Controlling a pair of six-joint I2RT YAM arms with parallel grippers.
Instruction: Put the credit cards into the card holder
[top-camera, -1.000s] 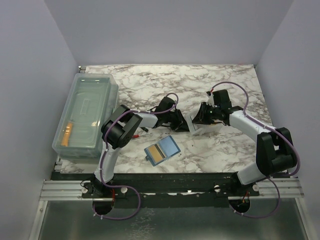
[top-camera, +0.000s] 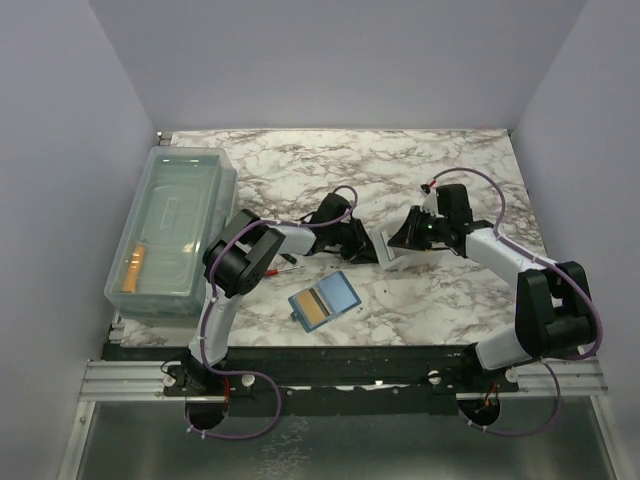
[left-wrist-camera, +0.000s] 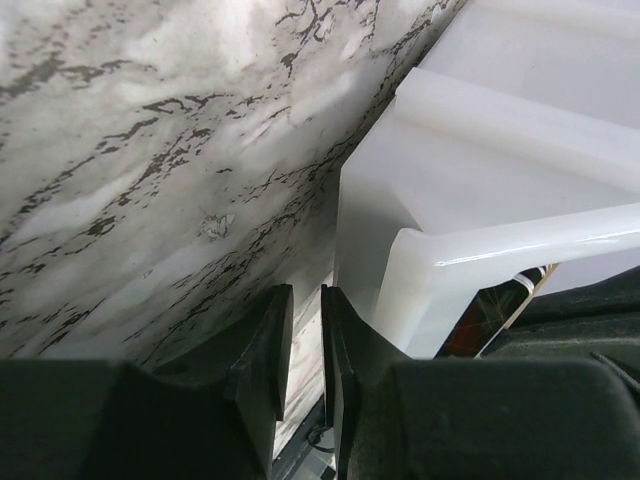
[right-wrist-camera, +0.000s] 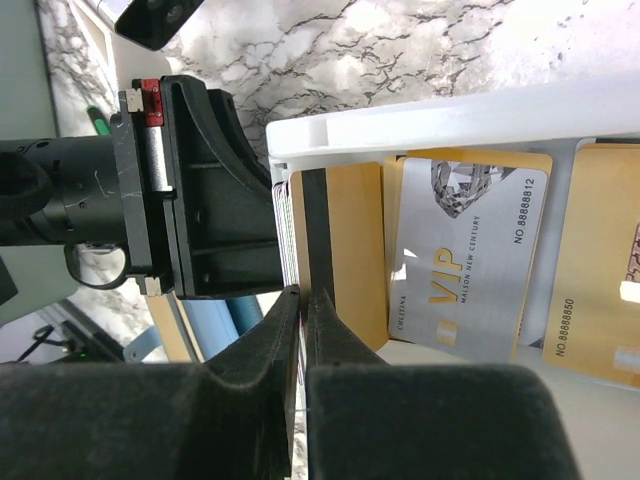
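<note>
The white card holder (top-camera: 386, 255) stands near the table's middle with gold and silver cards in it, a silver VIP card (right-wrist-camera: 465, 255) among them. My left gripper is at its left end, its fingers close together beside the white wall; what is between them is hard to tell. My right gripper is shut over the holder, its fingertips at the lower part of a gold card with a black stripe (right-wrist-camera: 345, 250) at the left of the compartment; I cannot tell that it grips anything.
A lidded grey-green bin (top-camera: 170, 230) fills the left side. Blue and gold cards (top-camera: 340, 292) lie on a flat piece at the front middle, with small tools near the left arm. The back of the marble table is clear.
The right arm has shifted slightly to the right and toward the front. The left arm and the holder show no visible change.
</note>
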